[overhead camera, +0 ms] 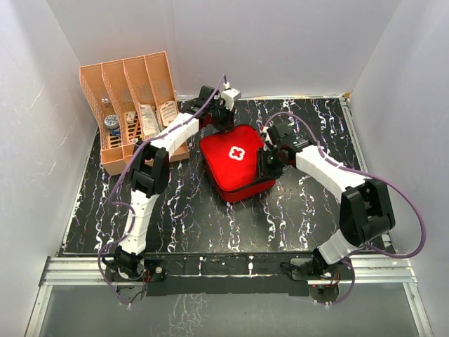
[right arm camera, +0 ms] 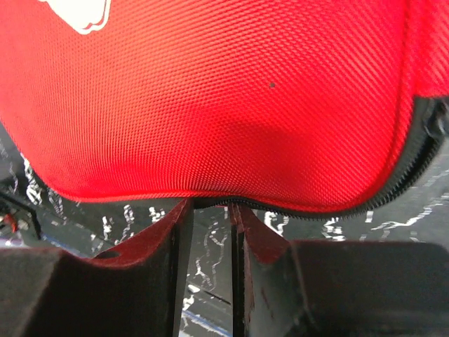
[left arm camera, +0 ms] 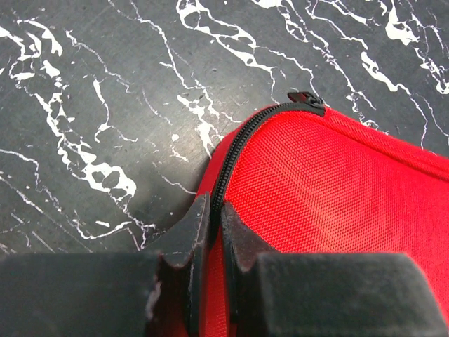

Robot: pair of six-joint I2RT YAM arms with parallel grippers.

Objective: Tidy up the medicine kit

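The red medicine kit (overhead camera: 223, 153), a zipped case with a white-outlined cross on its lid, sits turned at an angle mid-table. My left gripper is shut on the kit's black zipper edge close to a rounded corner; a zipper pull (left arm camera: 306, 100) lies just beyond. At the kit's right side my right gripper (overhead camera: 269, 167) reaches down to the lid edge. Its fingers are slightly apart in the right wrist view, with the kit's dark zipper band (right arm camera: 309, 210) running right at their tips. Whether the band lies between or behind them is unclear.
An orange organizer (overhead camera: 112, 160) with tall dividers stands at the back left, holding a round jar (overhead camera: 111, 124), white packets (overhead camera: 149, 121) and other items. Bare marbled table (overhead camera: 189, 217) lies in front of the kit. Walls close in both sides.
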